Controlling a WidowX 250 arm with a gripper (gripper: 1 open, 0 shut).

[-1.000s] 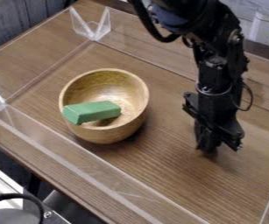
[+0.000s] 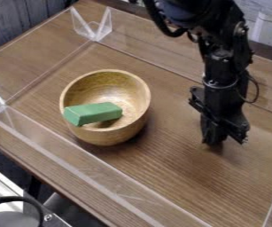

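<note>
A wooden bowl stands on the left half of the table, with a green block lying in its front-left part, resting against the rim. My black gripper points down at the bare wood to the right of the bowl, low over the table and apart from the bowl. Its fingertips are dark and close together, shut, and nothing shows between them.
Bare wooden table surrounds the bowl and gripper, with free room at the front and back left. Clear plastic edging runs along the left side. A dark cable loops at the bottom-left corner.
My gripper and arm have shifted slightly, the fingertips now a little higher in the picture. The bowl and green block have not moved.
</note>
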